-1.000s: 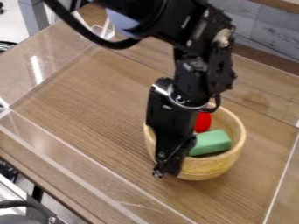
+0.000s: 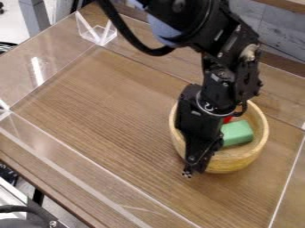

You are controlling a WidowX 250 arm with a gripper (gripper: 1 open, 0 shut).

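My black gripper (image 2: 194, 160) is shut on the near left rim of a light wooden bowl (image 2: 244, 157) at the right of the camera view, its fingertips low at the bowl's side. Inside the bowl lie a green block (image 2: 237, 134) and a red object (image 2: 229, 118), the red one mostly hidden behind the gripper.
The wooden table (image 2: 89, 120) is mostly clear to the left, bordered by see-through plastic. A clear plastic object (image 2: 98, 28) sits at the back left corner. A wall stands along the back.
Over the last second my gripper and the bowl with its contents have moved to the right together, with a slight move back toward the rear in the most recent part.
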